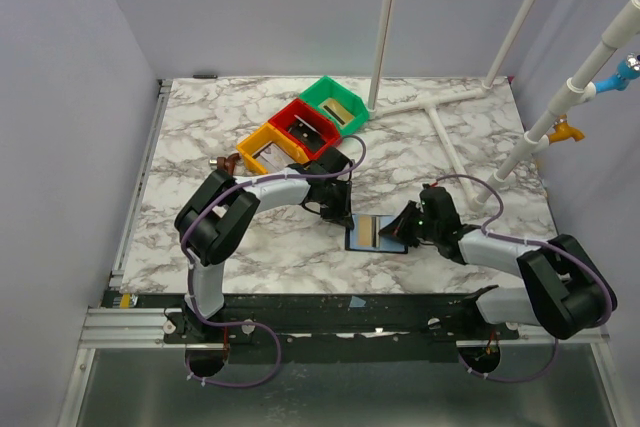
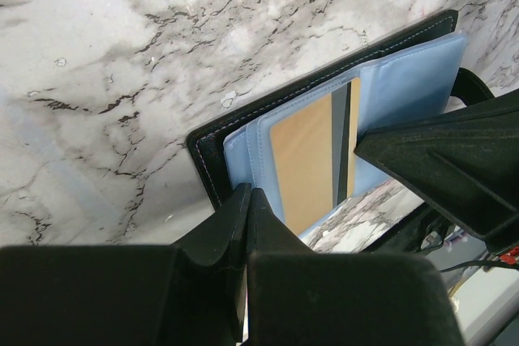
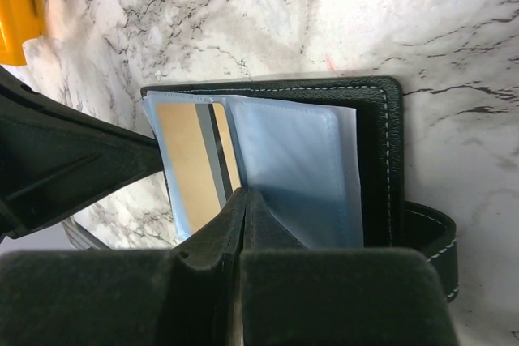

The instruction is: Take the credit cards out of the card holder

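The card holder [image 1: 362, 243] lies open on the marble table, with a black cover [image 2: 389, 48] and pale blue sleeves [image 3: 296, 151]. A gold card [image 2: 304, 164] with a dark stripe sits in the sleeve on the left; its striped edge reaches the middle of the holder. My left gripper is shut, its tips over the left margin of that sleeve. Shut as well, my right gripper has its tips by the card's striped edge. Nothing can be made out between either pair of fingers. The lower part of the holder is partly hidden by the grippers.
Orange [image 1: 262, 139], red [image 1: 299, 108] and green [image 1: 326, 89] trays stand in a row behind the holder, with flat items inside. White pipes [image 1: 445, 137] stand at the right and back. Bare marble lies at the left of the table.
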